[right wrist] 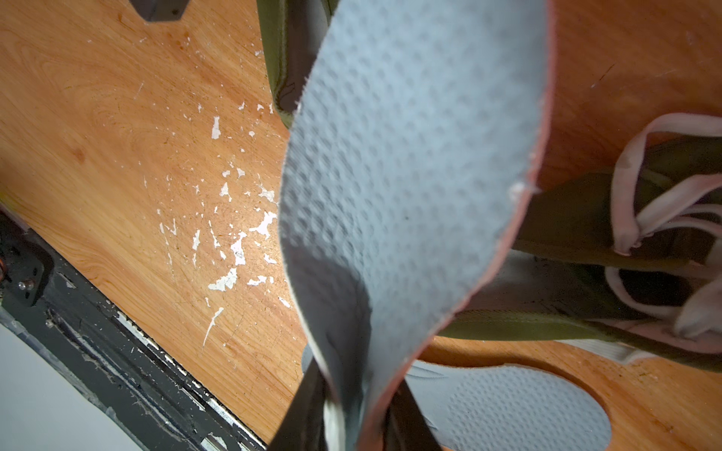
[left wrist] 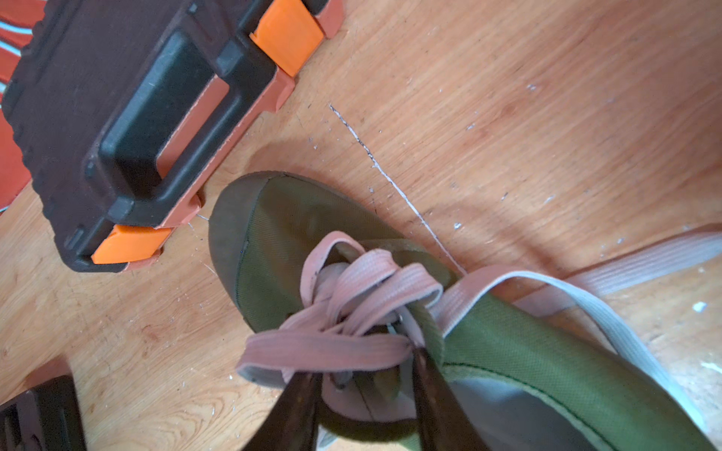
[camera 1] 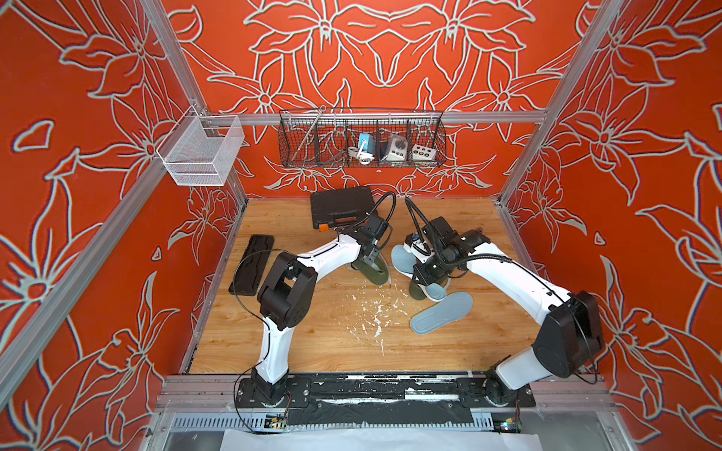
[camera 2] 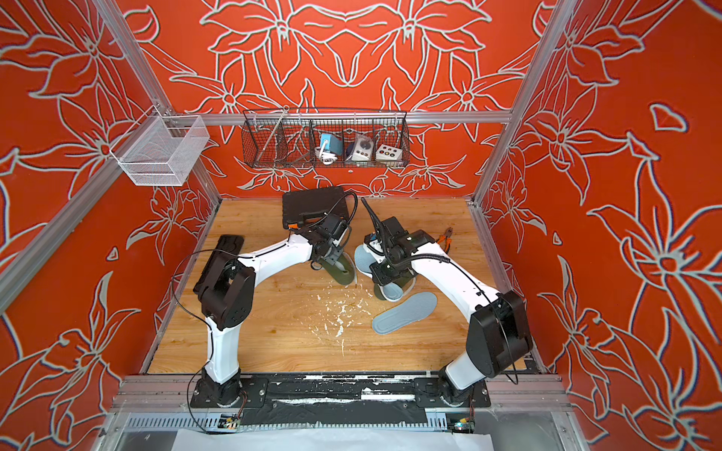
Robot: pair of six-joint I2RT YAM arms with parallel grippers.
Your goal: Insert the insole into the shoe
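A green shoe (camera 1: 376, 273) with pink laces lies mid-table; my left gripper is at its tongue and laces, fingers apart, grip unclear. A second green shoe (right wrist: 571, 323) lies to the right, beneath a grey insole (right wrist: 413, 150) held up by my right gripper, whose fingers pinch it into a fold at one end. Another grey insole (camera 1: 440, 314) lies flat on the table in front of the right shoe, also seen in the right wrist view.
A black case (camera 1: 338, 203) with orange latches lies behind the left shoe, and a black flat object (camera 1: 248, 270) at the left. Wire baskets (camera 1: 361, 120) hang on the back wall. The front middle table is clear apart from pale scuffs.
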